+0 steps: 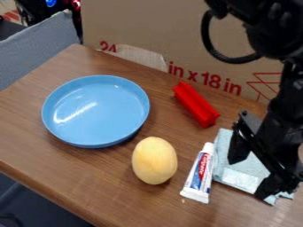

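Note:
My black gripper [260,155] is at the right, low over a folded pale-blue cloth [243,177] that it partly covers, its fingers apart. Just left of the cloth lies a white toothpaste tube [200,177] with red and blue print. A yellow potato-like object [155,160] sits left of the tube. A red block [196,104] lies farther back. An empty blue plate [95,112] is at the left.
A cardboard box [166,31] stands along the back of the wooden table [95,177]. The table's near-left edge drops to a dark area. Bare wood lies in front of the plate.

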